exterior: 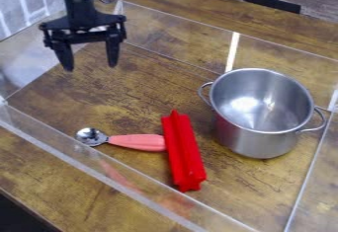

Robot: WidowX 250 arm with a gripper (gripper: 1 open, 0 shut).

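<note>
My black gripper (82, 46) hangs at the upper left over the wooden table, open, its two dark fingers apart with nothing visible between them. A spoon with a pink handle (132, 141) lies at the lower middle, its metal bowl pointing left. A red bar-shaped object (185, 152) lies beside the handle's right end. A large steel pot (264, 127) with two side handles stands at the right.
Clear plastic walls (66, 142) border the work area. The middle and back of the wooden surface (152, 68) are clear. A pale strip (232, 50) lies behind the pot.
</note>
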